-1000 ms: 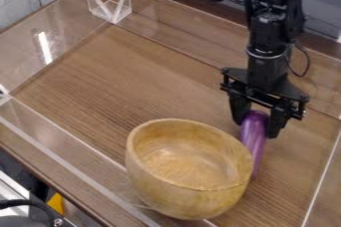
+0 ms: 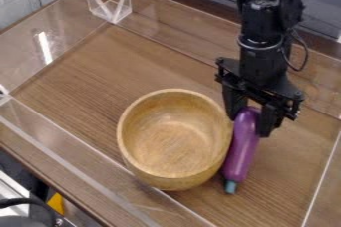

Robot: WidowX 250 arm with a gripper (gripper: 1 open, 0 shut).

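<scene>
The black gripper is lowered at the right of the tabletop, its fingers around the upper end of a long purple object that has a teal tip toward the front. Whether the fingers press on it is hard to tell. A wooden bowl stands just left of the purple object, close beside it.
A clear plastic corner piece sits at the back left. The wooden table is clear at the left. Its edge runs along the lower left, with dark cables and parts below.
The gripper has shifted slightly left and up in the view, still at the purple object's upper end. The bowl has shifted back, up in the view, and looks more upright beside the purple object.
</scene>
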